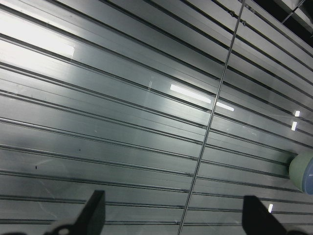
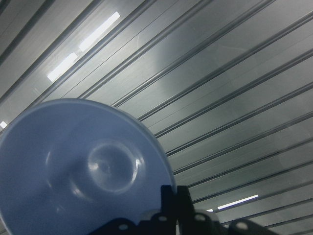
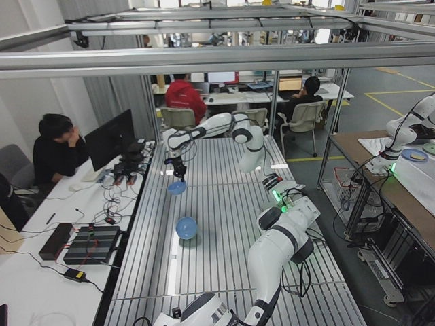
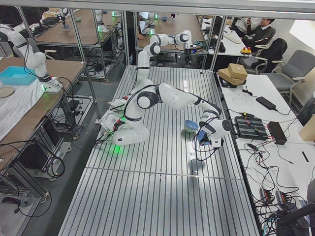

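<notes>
My right gripper is shut on the rim of a blue bowl point(image 2: 83, 161), which fills the lower left of the right wrist view. In the camera left view this gripper point(image 3: 178, 175) holds the bowl point(image 3: 177, 188) at the far left part of the slatted table point(image 3: 217, 265). A second blue bowl point(image 3: 186, 229), pale green outside, rests on the table nearer that camera; it also shows at the right edge of the left wrist view point(image 1: 299, 174). My left gripper is open over bare slats, nothing between its fingers.
A desk point(image 3: 41, 292) with a monitor, cables and black boxes runs along the left in the camera left view, a person seated at it. Metal frame posts stand around the table. Much of the slatted surface is clear.
</notes>
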